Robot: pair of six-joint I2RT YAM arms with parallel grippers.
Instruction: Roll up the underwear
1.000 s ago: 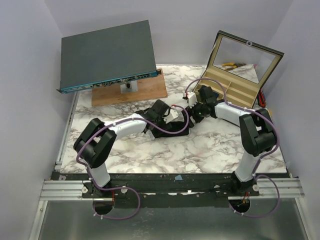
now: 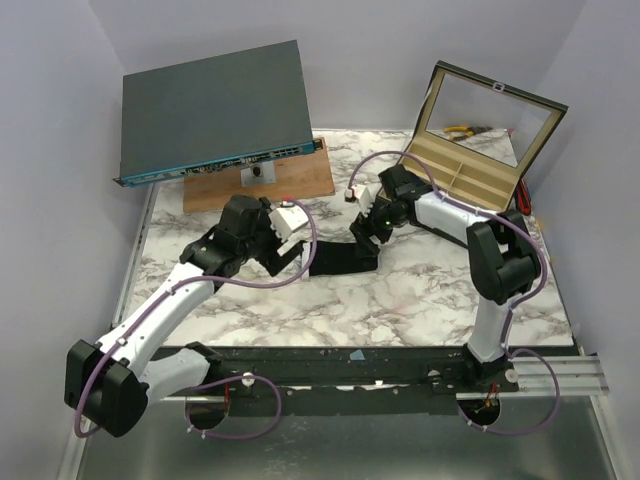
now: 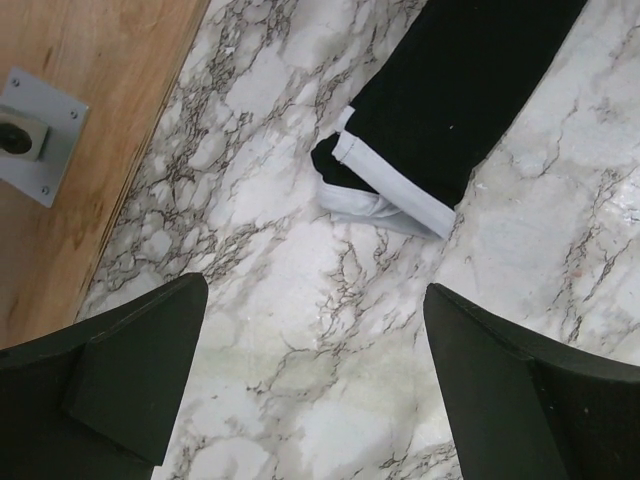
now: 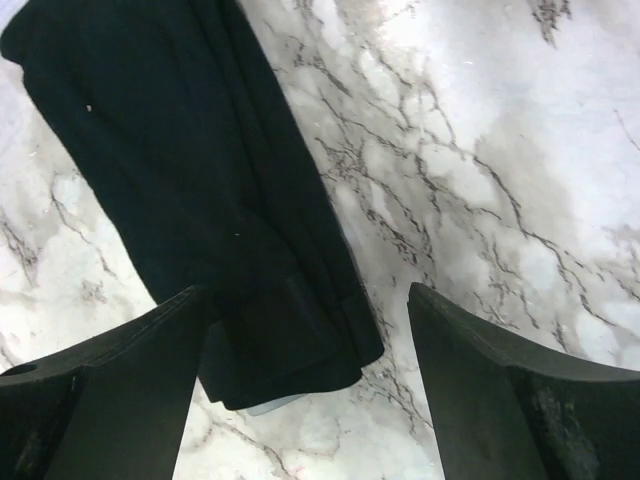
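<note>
The black underwear point(image 2: 338, 258) lies folded into a long strip on the marble table, with a white band at its left end, seen folded back in the left wrist view point(image 3: 450, 90). My left gripper point(image 2: 280, 250) is left of it, open and empty over bare marble. My right gripper point(image 2: 368, 232) hangs above the strip's right end, its fingers apart on either side of the dark fabric point(image 4: 170, 180), with no fabric visibly held.
A wooden board point(image 2: 205, 193) with a monitor-like stand is at back left. An open case point(image 2: 470, 175) with compartments sits at back right. The front table point(image 2: 340, 315) is clear.
My left gripper has pulled back leftward from over the underwear, uncovering more of it. My right gripper has moved slightly left and down in the top view, toward the strip's right end.
</note>
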